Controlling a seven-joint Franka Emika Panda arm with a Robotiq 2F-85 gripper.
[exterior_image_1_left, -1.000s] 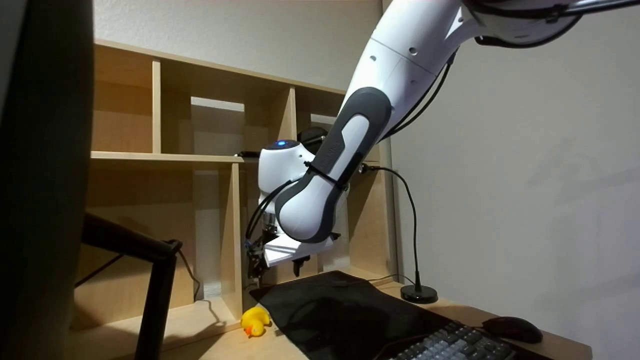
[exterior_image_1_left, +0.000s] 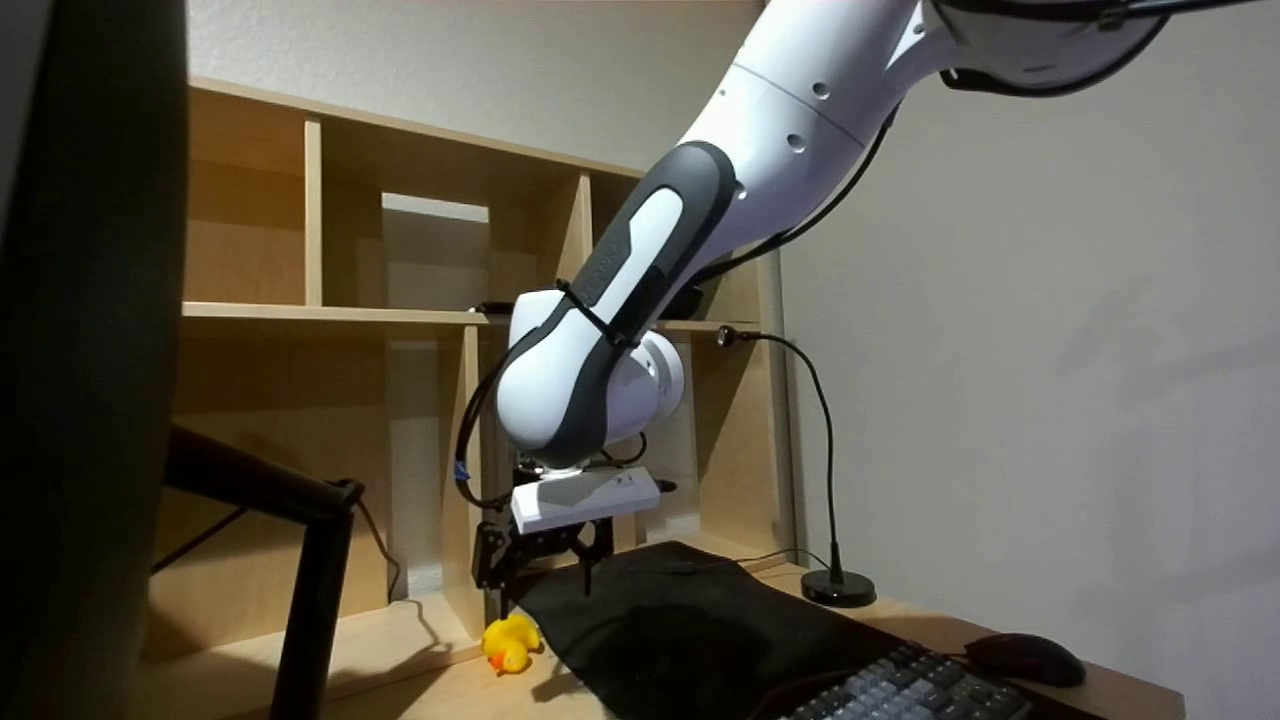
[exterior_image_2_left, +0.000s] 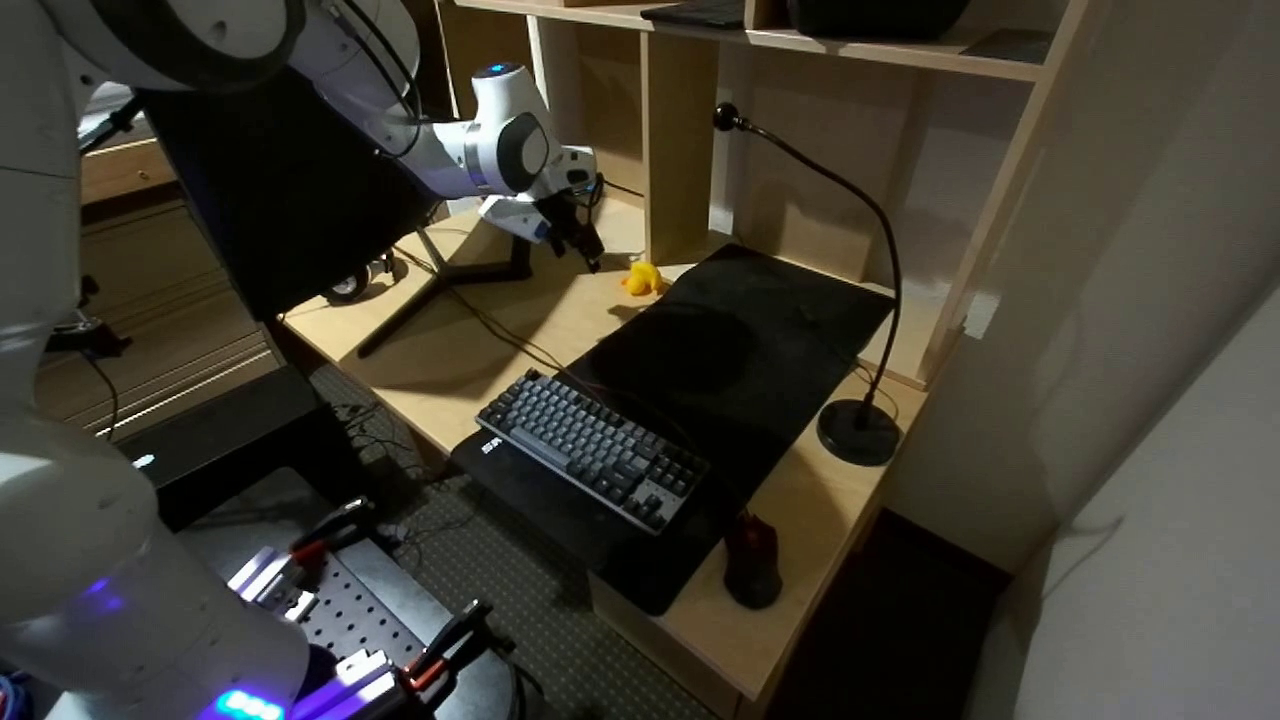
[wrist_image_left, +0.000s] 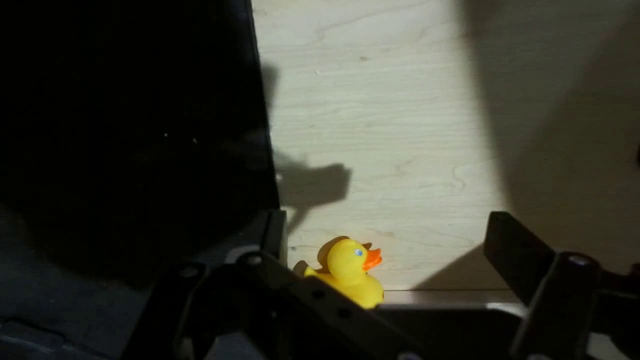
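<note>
A yellow rubber duck (exterior_image_1_left: 511, 642) with an orange beak lies on its side on the wooden desk, close to the edge of the black mat (exterior_image_1_left: 672, 630). My gripper (exterior_image_1_left: 546, 588) hangs above the desk, open and empty. From the wrist, the duck (wrist_image_left: 351, 270) shows below the gap between the wide-apart fingers (wrist_image_left: 277, 234), nearer the left one, its lower body partly covered by the gripper's parts. The second exterior view has the duck (exterior_image_2_left: 643, 278) just to the right of the dark gripper (exterior_image_2_left: 573, 254), apart from it.
A wooden shelf unit (exterior_image_2_left: 678, 150) rises right behind the duck. A black monitor stand (exterior_image_2_left: 480, 270) is on its other side. The keyboard (exterior_image_2_left: 594, 444), mouse (exterior_image_2_left: 752, 562) and gooseneck lamp (exterior_image_2_left: 859, 432) stand farther off. Much of the mat is bare.
The arm has come lower and shifted left in exterior view 1, bringing the gripper closer to the duck. The duck stands where it was.
</note>
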